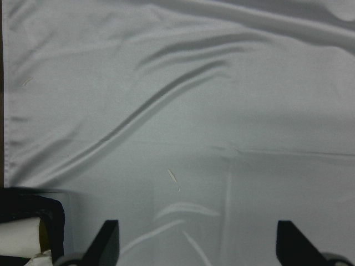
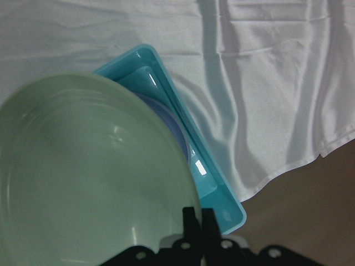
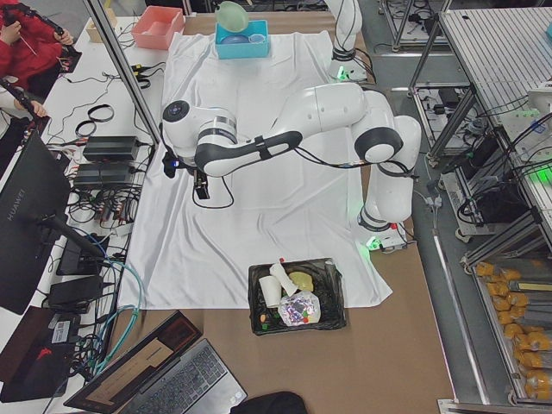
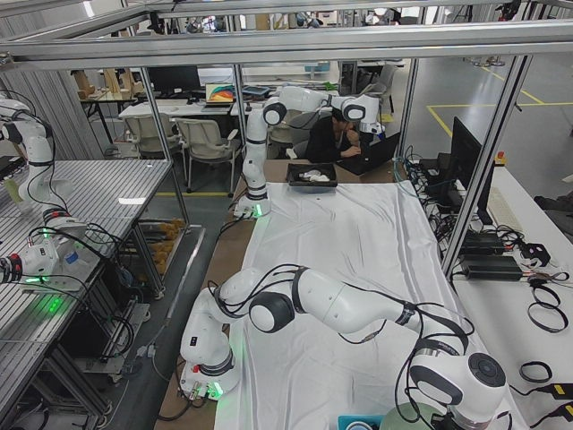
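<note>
A pale green plate (image 3: 231, 15) (image 2: 89, 166) is tilted over the blue tray (image 3: 241, 52) (image 2: 222, 205), partly hiding a blue dish (image 2: 172, 124) inside. My right gripper is shut on the plate's rim in the right wrist view. My left gripper stands open above bare white cloth, nothing between its fingers. A black bin (image 3: 337, 315) (image 1: 52, 216) holding white rolls and bagged items sits at the other end of the cloth, at the lower left in the left wrist view.
A white cloth (image 3: 216, 250) covers the middle of the table, largely clear. A laptop (image 3: 181, 379) lies on the brown board beside the bin. Monitors, boxes and cables crowd the side table (image 3: 116, 78). Metal posts and rails border the workspace.
</note>
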